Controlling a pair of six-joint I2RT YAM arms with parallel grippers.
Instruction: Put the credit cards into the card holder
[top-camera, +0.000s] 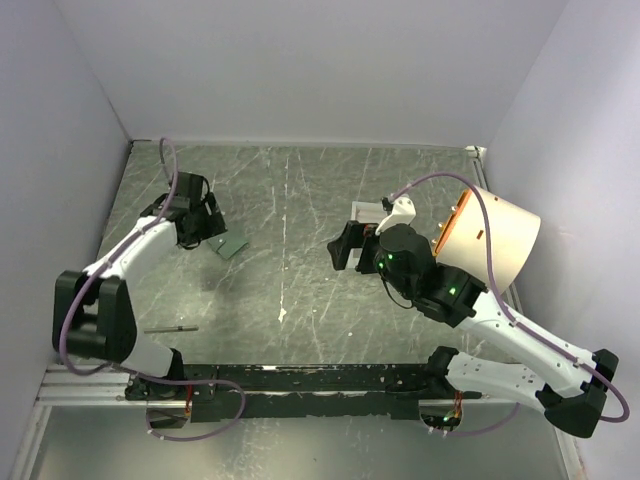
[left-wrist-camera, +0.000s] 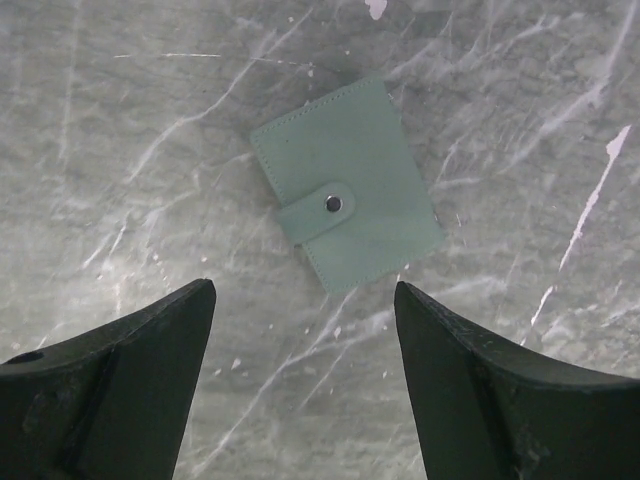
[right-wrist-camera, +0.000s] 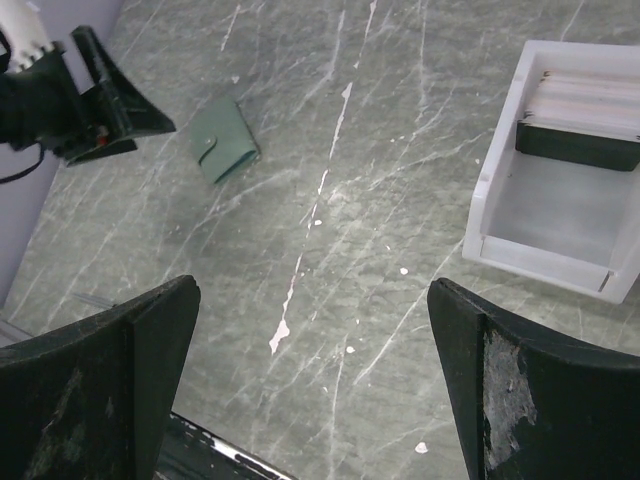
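The card holder (left-wrist-camera: 365, 190), a green-grey square with a snap strap, lies flat and closed on the left of the table. Close above it hangs my left gripper, its fingers spread and nothing between them. Both also appear in the right wrist view, with the card holder (right-wrist-camera: 223, 138) just right of the left gripper. My right gripper hangs open and empty over the middle right. Toward the back right stands a white tray (right-wrist-camera: 478, 205), and thin pale card-like edges (right-wrist-camera: 585, 95) show in its far part; I cannot tell for certain that they are credit cards.
A dark thin rod (top-camera: 171, 329) lies at the front left. Beside the right arm stands a large white cylinder (top-camera: 490, 238). The grey marbled table (top-camera: 285, 290) is bare between the two arms.
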